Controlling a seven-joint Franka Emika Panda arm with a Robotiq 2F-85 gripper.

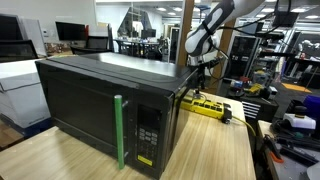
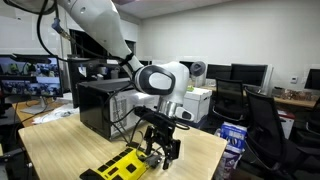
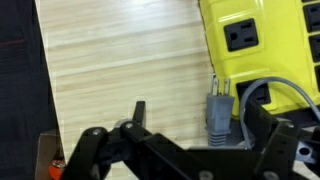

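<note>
In the wrist view a grey plug [image 3: 219,112] lies on the wooden table, its metal prongs pointing toward the top of the frame. A grey cable [image 3: 283,83] curves beside it and across the yellow power strip [image 3: 238,33], which has black sockets. My gripper is open above the table, with the plug showing between its fingers, nearer the right one. I cannot tell how high the fingertips are above it. The strip [image 2: 112,167] also shows in the second exterior view, beside the arm's lower end.
A large black microwave [image 1: 115,110] stands on the table close to the arm. Bare wood [image 1: 215,148] lies in front of the strip. At the wrist view's left, the table edge drops to a dark floor [image 3: 20,75].
</note>
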